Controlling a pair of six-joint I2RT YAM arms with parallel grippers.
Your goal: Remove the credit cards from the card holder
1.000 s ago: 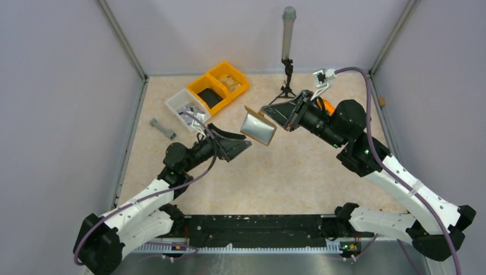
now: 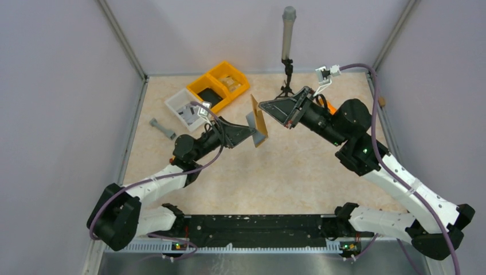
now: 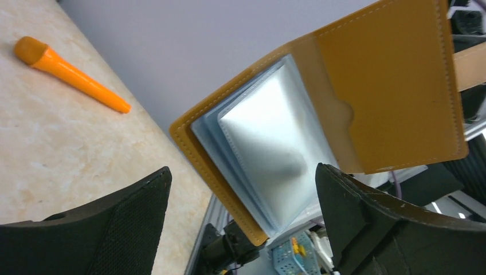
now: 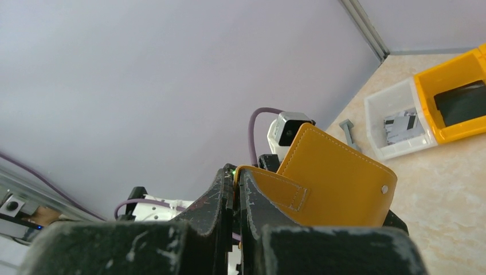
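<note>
The tan leather card holder [image 2: 257, 126] hangs in the air above the table, pinched at its flap by my right gripper, which is shut on it. In the left wrist view the holder [image 3: 390, 91] is unfolded, showing clear plastic sleeves [image 3: 269, 137]; I cannot tell individual cards inside them. My left gripper stands open, its fingers either side of the lower part of the holder, close to the sleeves.
A yellow two-part bin [image 2: 242, 85] and a white bin [image 2: 172, 105] stand at the back left, near a grey tool [image 2: 162, 129]. An orange object [image 3: 80, 77] lies on the right of the table. The front middle is clear.
The holder has turned from facing up to nearly edge-on in the top view. My left gripper has moved rightward and slightly toward the back, up to the holder.
</note>
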